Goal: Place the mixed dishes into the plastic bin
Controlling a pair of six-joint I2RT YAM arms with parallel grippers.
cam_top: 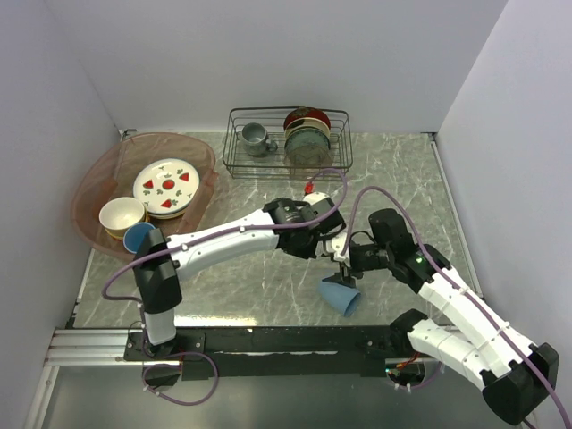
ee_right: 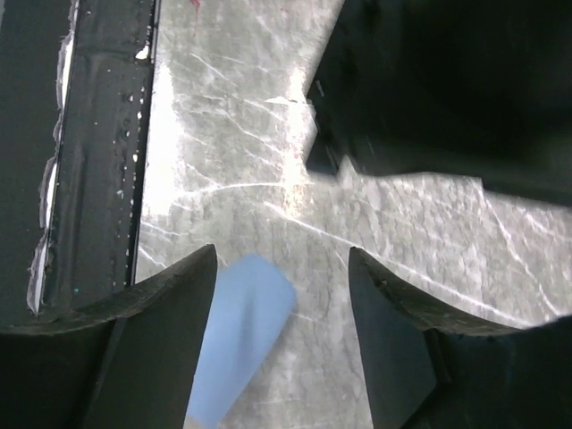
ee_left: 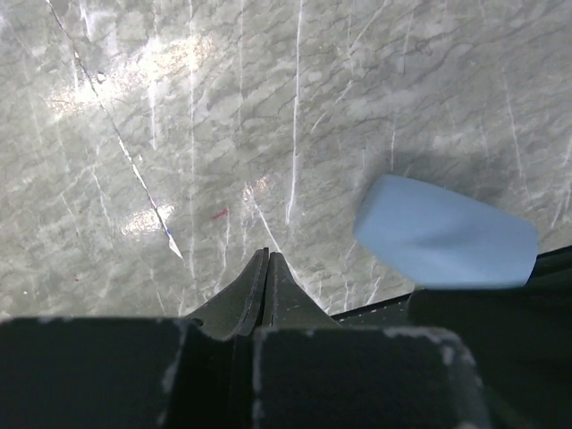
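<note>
A blue cup (cam_top: 340, 297) is tipped over near the counter's front edge. In the left wrist view the cup (ee_left: 447, 231) shows its smooth outer side, right of my left gripper, whose tips are pressed together with nothing between them. My right gripper stands open in the right wrist view. The cup (ee_right: 246, 326) appears partly behind its left finger (ee_right: 198, 290); no grip on it shows. On the left stands the clear brownish plastic bin (cam_top: 89, 201), holding a strawberry plate (cam_top: 166, 187), bowls (cam_top: 121, 214) and another blue cup (cam_top: 137, 236).
A wire rack (cam_top: 234, 161) at the back holds a grey mug (cam_top: 256, 139) and upright plates (cam_top: 307, 145). Both grippers are close together, the left arm blocking part of the right wrist view. Bare counter (cam_top: 241, 290) lies left of the cup.
</note>
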